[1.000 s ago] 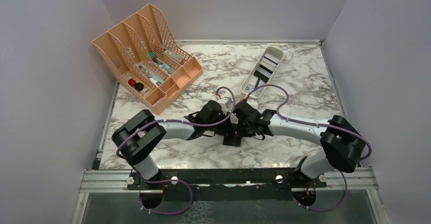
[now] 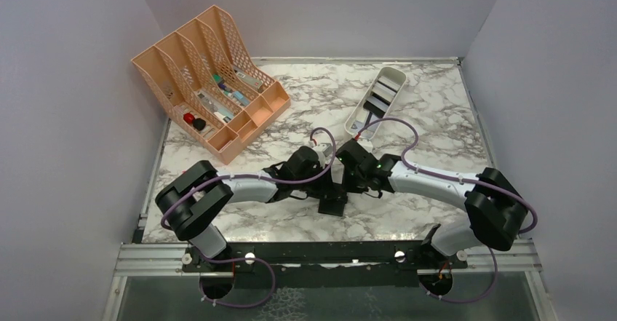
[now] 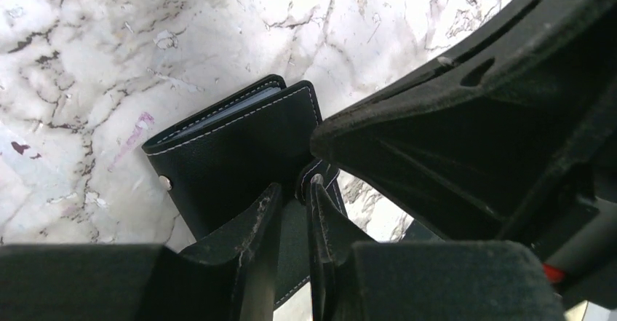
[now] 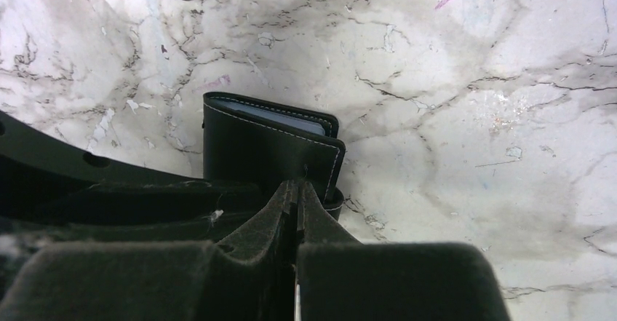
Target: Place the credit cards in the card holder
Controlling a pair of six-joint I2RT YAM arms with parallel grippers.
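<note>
The black card holder (image 2: 332, 208) lies folded on the table under both gripper tips. White stitching runs along its edges, and a pale sleeve edge (image 3: 256, 99) shows in its upper opening. A small strap with a metal snap (image 3: 316, 180) sits at its side. My left gripper is over the holder, fingers a narrow gap apart, its right fingertip close to the strap; whether it touches cannot be made out. At the holder's strap side is my right gripper, shut, with nothing visible between its fingers. No loose credit card can be clearly made out.
A pale grey tray (image 2: 352, 114) with several dark and light flat items stands behind the right arm. At the back left is an orange organizer (image 2: 234, 143) holding several small objects. Front table areas left and right are clear. Both grippers are very close together.
The holder has shifted slightly towards the front edge. My right arm moved a little right; the left arm shifted slightly left. Both grippers remain around the holder.
</note>
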